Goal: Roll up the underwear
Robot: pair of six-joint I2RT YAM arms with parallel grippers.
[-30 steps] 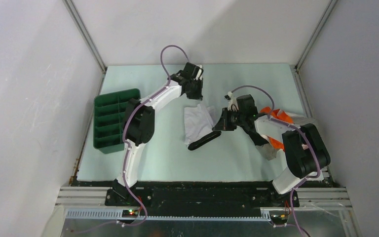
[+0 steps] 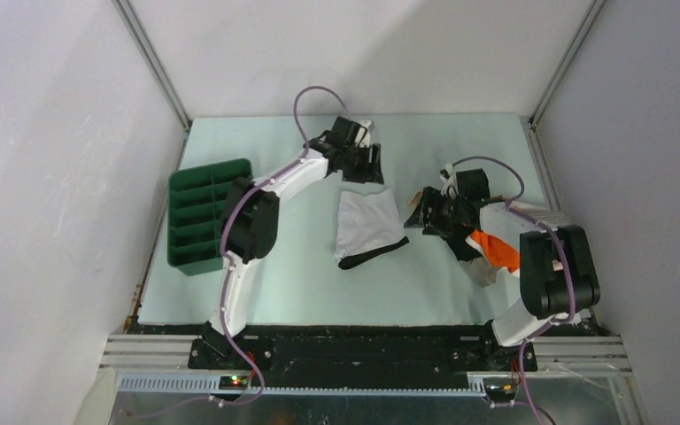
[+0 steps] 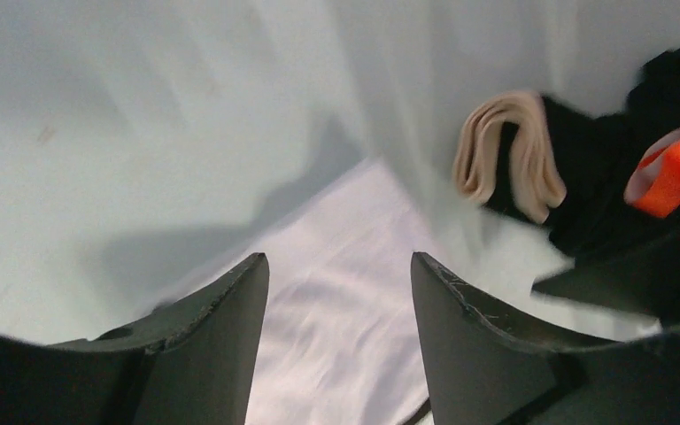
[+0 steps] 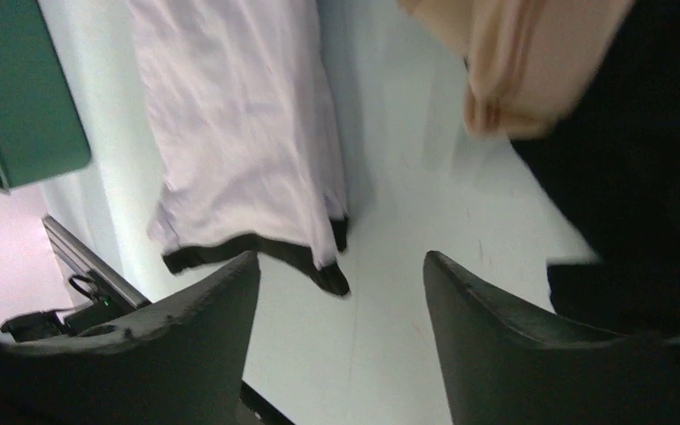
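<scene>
The underwear, pale lilac-white with a black waistband, lies spread on the table between the two arms. Its band side faces the front edge. Just above its far edge, my left gripper is open and empty; the left wrist view shows pale cloth below and between its fingers. My right gripper stands open a little to the right of the cloth, holding nothing. In the right wrist view the underwear lies flat ahead, with a long fold along its right side.
To the left stands a green compartment box. On the right is a clothes pile with an orange piece and black cloth, partly under the right arm. A beige-edged black garment lies close to the right gripper. The front middle is clear.
Both grippers have opened. The right one has moved right, away from the cloth. The fabric's right edge now lies farther right and flatter; the left gripper has shifted slightly over the far edge.
</scene>
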